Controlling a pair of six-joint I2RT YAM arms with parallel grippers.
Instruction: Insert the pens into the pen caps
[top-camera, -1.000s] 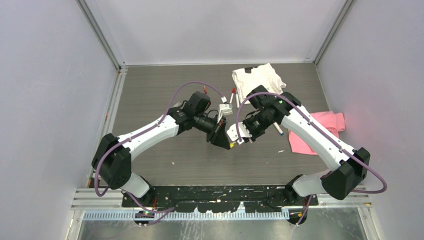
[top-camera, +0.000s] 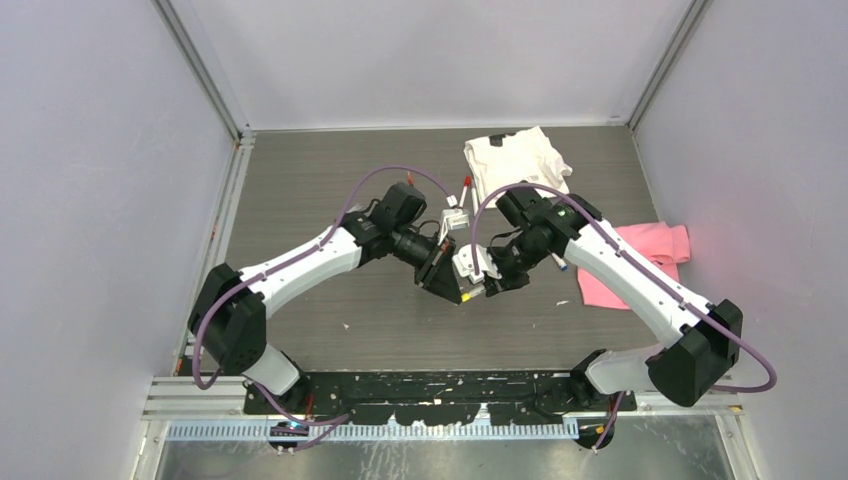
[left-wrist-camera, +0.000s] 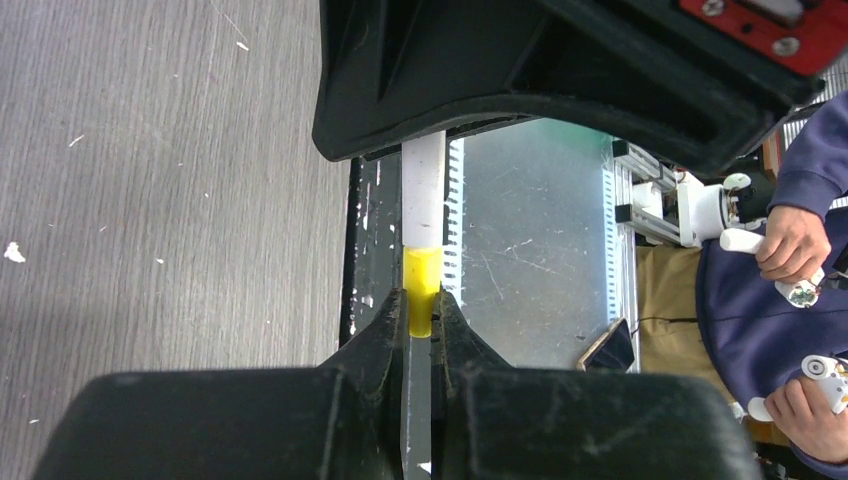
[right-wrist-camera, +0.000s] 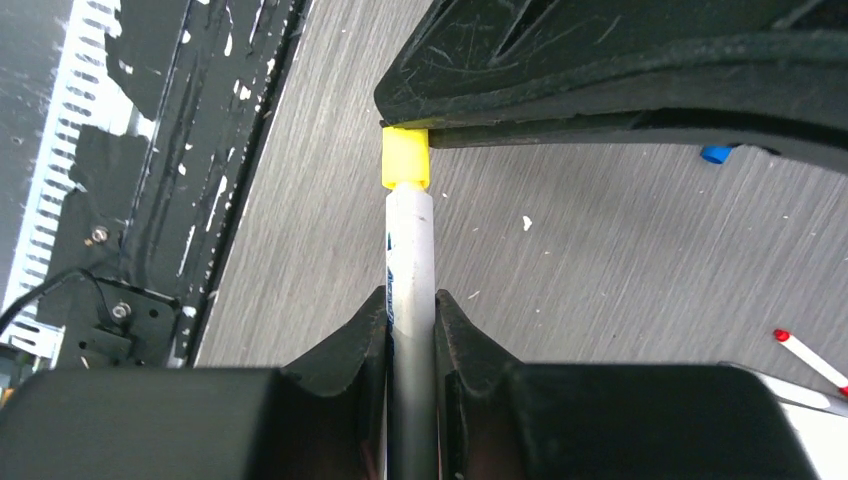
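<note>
My two grippers meet at the middle of the table. My left gripper is shut on a yellow pen cap (left-wrist-camera: 423, 268), seen as a yellow piece (top-camera: 466, 296) in the top view. My right gripper is shut on a white pen (right-wrist-camera: 409, 245), whose end meets the yellow cap (right-wrist-camera: 405, 158) in line with it. How far the pen sits inside the cap I cannot tell.
Red-tipped pens (right-wrist-camera: 810, 355) lie by a white cloth (top-camera: 515, 160) at the back; a blue-ended pen (top-camera: 558, 262) lies right of centre. A pink cloth (top-camera: 655, 250) is at the right. The front left of the table is clear.
My right gripper and arm have shifted slightly toward the front, showing more of the pen in the top view. The left arm has barely moved.
</note>
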